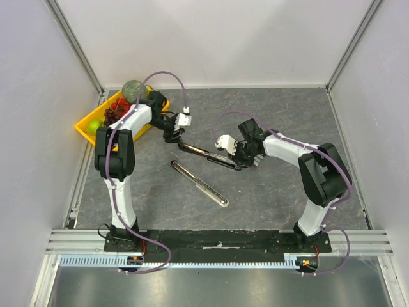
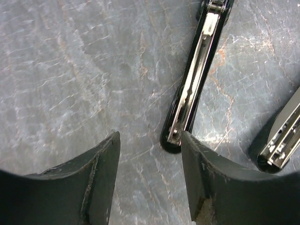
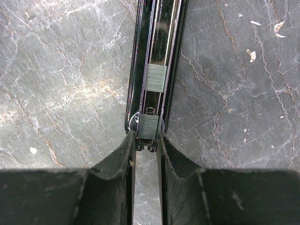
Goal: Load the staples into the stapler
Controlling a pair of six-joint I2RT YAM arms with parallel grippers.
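Observation:
The black stapler (image 1: 211, 155) lies opened out flat across the middle. Its left half (image 2: 192, 84), with a spring along a silver channel, runs up to a hinge in the left wrist view. Just short of this half's end, my left gripper stands open and empty. In the right wrist view, the other half's magazine track (image 3: 161, 35) holds one grey ribbed staple block (image 3: 155, 78). A second staple block (image 3: 149, 125) sits at the track's end. My right gripper is shut there, with this block's lower end between its fingertips.
A second long black-and-silver stapler (image 1: 199, 183) lies nearer the front; part shows at the right of the left wrist view. A yellow basket (image 1: 81, 125) of fruit stands at the back left. Whitish pieces (image 1: 258, 159) lie beside the right gripper.

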